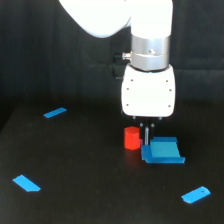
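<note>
A red block [132,138] stands on the dark table, touching or very near the left edge of a shallow blue tray [164,160]. My white gripper [147,136] hangs above and just right of the block, over the tray's left back corner. Its thin dark fingers look close together and point down. Whether they are open or shut is too small to tell. Nothing is clearly seen between them, and the block is to their left. The bare floor of the tray shows.
Blue tape marks lie on the table at the back left [55,112], front left [26,183] and front right [196,195]. The dark table [90,165] is clear on the left and in front. A dark curtain hangs behind.
</note>
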